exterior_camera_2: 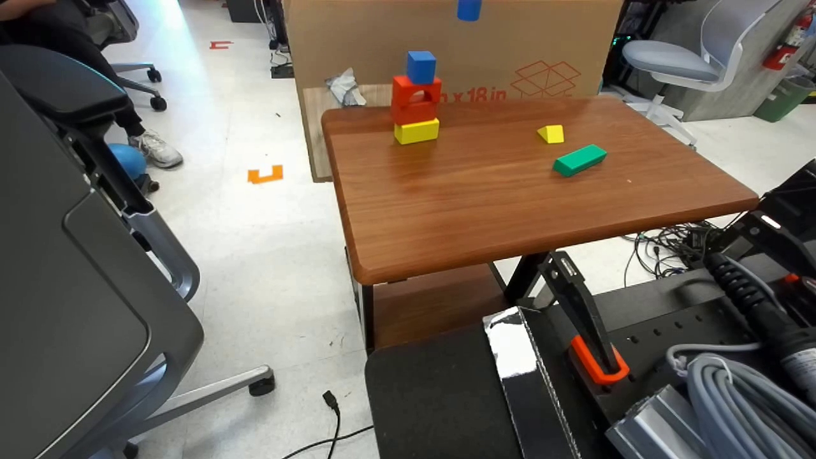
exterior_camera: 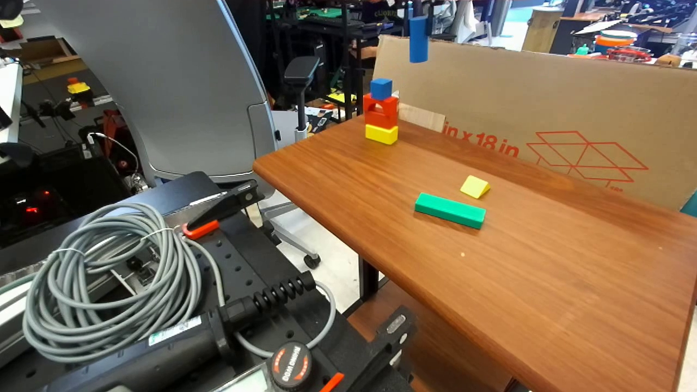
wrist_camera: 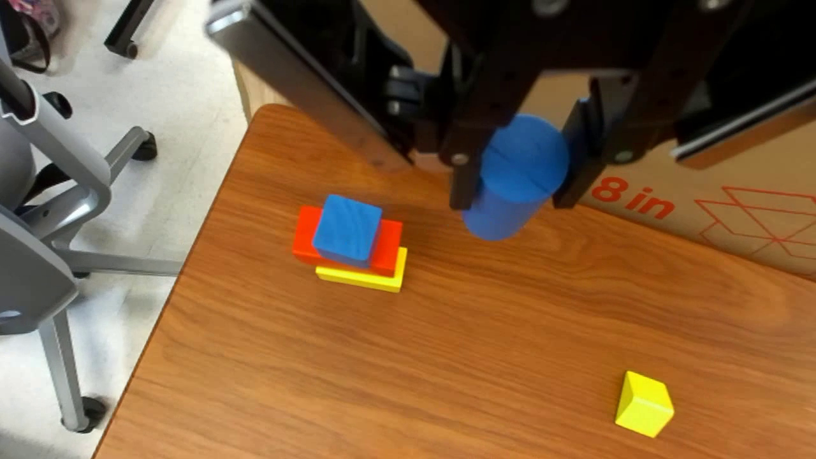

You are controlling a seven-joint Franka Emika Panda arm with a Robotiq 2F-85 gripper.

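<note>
A blue cylinder [wrist_camera: 513,177] is clasped between the dark fingers of my gripper, which is shut on it. In exterior view 1 the cylinder [exterior_camera: 419,40] hangs in the air, above and to the right of a block stack and apart from it. That stack has a yellow block [exterior_camera: 381,134] at the bottom, red pieces [exterior_camera: 380,112] with an opening between them in the middle, and a blue cube [exterior_camera: 380,89] on top. The cube's top face is bare in the wrist view.
Elsewhere on the wooden table [exterior_camera: 549,287] lie a green block [exterior_camera: 450,210] and a small yellow wedge [exterior_camera: 475,187]. A cardboard sheet [exterior_camera: 509,85] stands along the table's back. The table's front part is clear.
</note>
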